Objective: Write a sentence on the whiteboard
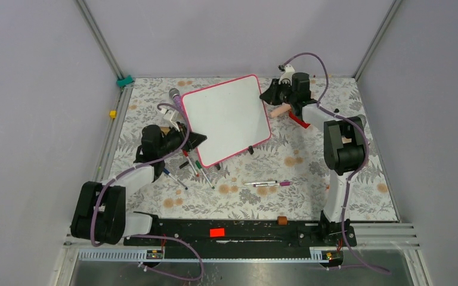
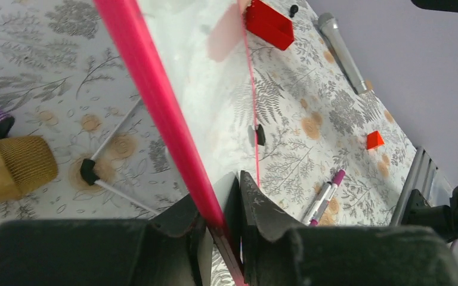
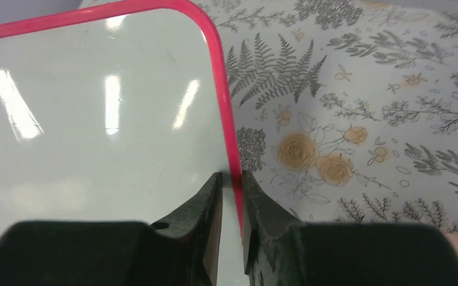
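A whiteboard [image 1: 229, 119] with a pink-red rim is held over the patterned table, tilted in the top view. My left gripper [image 1: 205, 139] is shut on its left edge; in the left wrist view the rim [image 2: 182, 137] runs down between the fingers. At the right edge is my right gripper [image 1: 262, 97]. In the right wrist view its fingertips [image 3: 216, 182] stand a little apart on either side of the rim [image 3: 223, 101]. Red [image 1: 191, 164], green [image 1: 205, 175] and blue [image 1: 175, 179] pens lie by the lower left corner.
White and purple pens [image 1: 268, 183] lie on the clear front part of the table. A red box [image 1: 299, 121] is partly hidden under the right arm. A purple microphone [image 1: 175, 97] lies by the board's upper left. Black-ended rods [image 2: 88, 171] show beneath the board.
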